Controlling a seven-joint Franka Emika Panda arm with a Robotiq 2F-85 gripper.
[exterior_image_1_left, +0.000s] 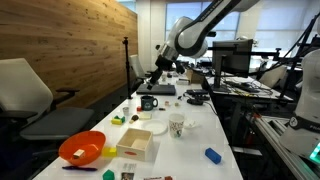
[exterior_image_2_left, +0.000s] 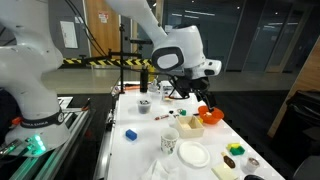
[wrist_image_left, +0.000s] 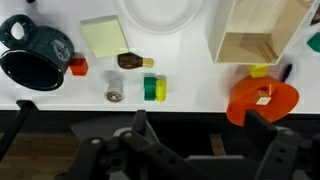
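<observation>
My gripper stands open at the bottom of the wrist view, with nothing between its fingers. Past the table's edge, a dark area lies below them. Close ahead on the white table is a green-and-yellow block, with a small metal-topped jar to its left. An orange bowl holding a small block sits to the right, beside a light wooden box. A white plate, a pale yellow square, a red block and a dark mug also show.
A white cup stands near the middle of the table, and a blue block lies toward its near right. Bare table surrounds the blue block. A monitor and a black chair stand around the table.
</observation>
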